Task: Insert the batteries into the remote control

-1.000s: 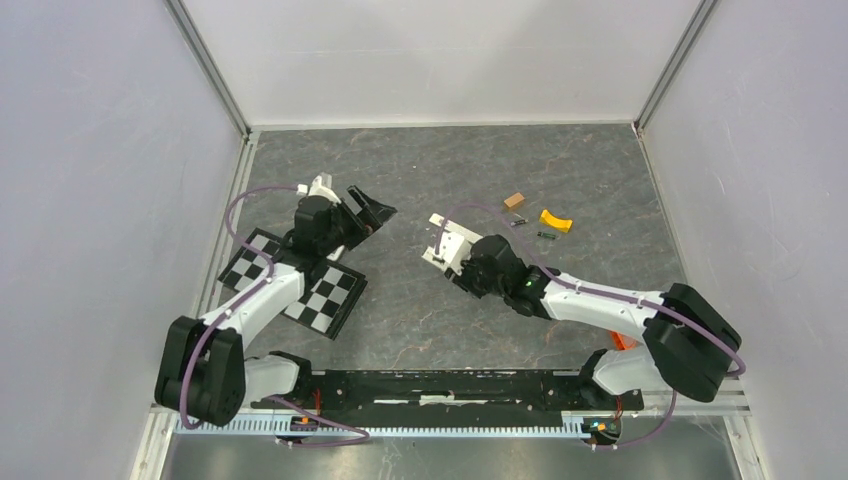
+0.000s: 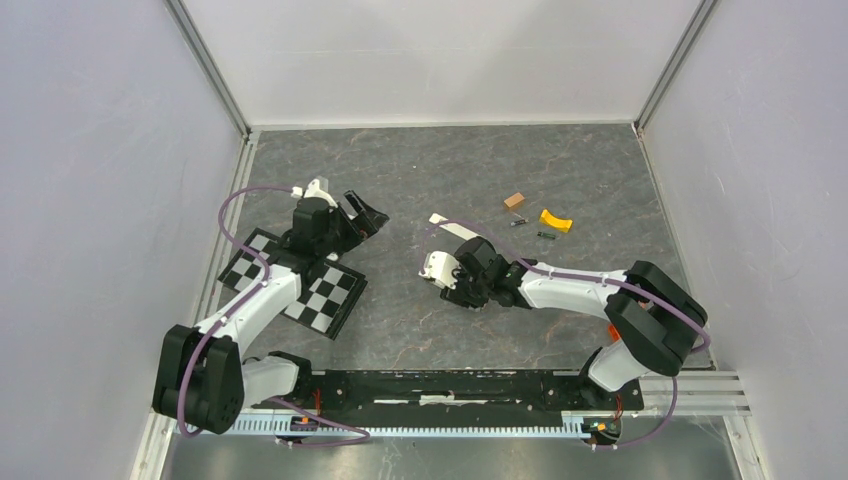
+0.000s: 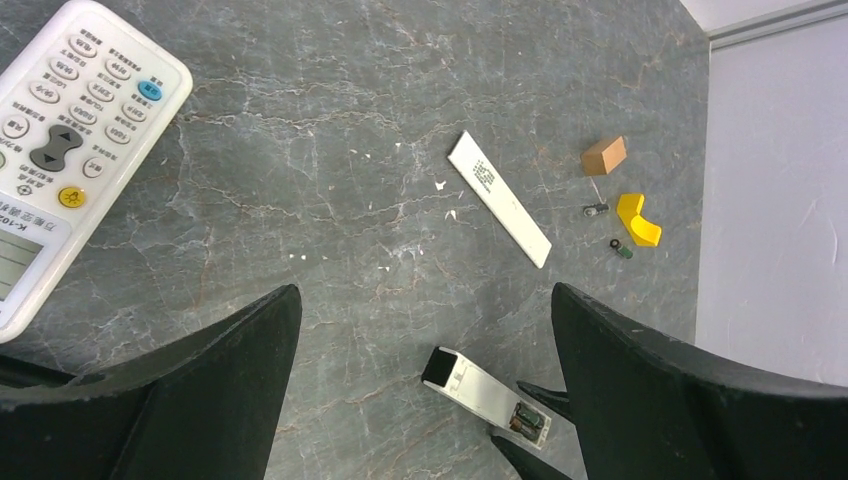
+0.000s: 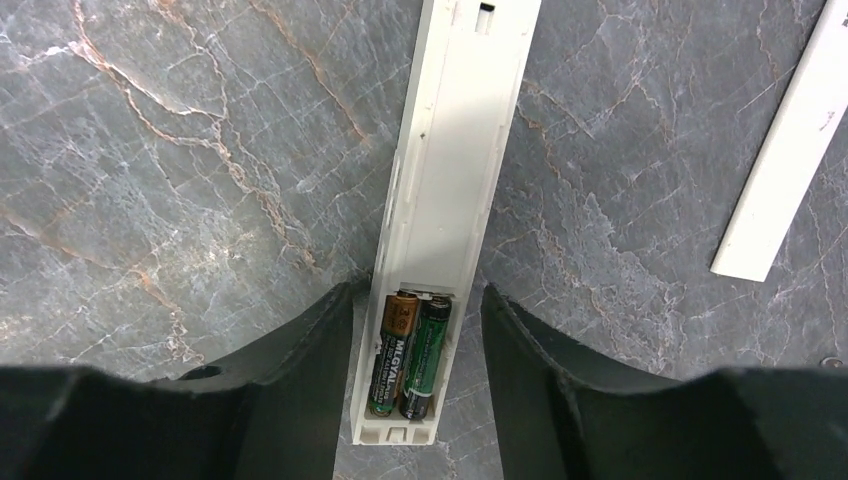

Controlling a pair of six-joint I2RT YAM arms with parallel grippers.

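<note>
A slim white remote [image 4: 455,170] lies open-backed on the grey table, slightly slanted in the right wrist view. Side by side in its compartment rest a brown-topped battery [image 4: 392,355] and a green battery [image 4: 427,355]. Around the compartment end my right gripper stands open, a gap on each side between remote and fingers. To the right of it lies a loose white cover [image 4: 790,150]. My left gripper is open with its fingers wide apart and nothing held. In the left wrist view the slim remote [image 3: 485,392] is seen through the gap between the left gripper's fingers.
A larger white remote with buttons [image 3: 85,130] lies face up at the left. Two loose batteries, a battery [image 2: 518,222] and a darker one [image 2: 546,236], lie near a yellow piece [image 2: 556,220] and a wooden block [image 2: 514,201]. A checkered board [image 2: 325,300] is under the left arm.
The right gripper has moved toward the front left and lowered. My left arm shifted slightly left.
</note>
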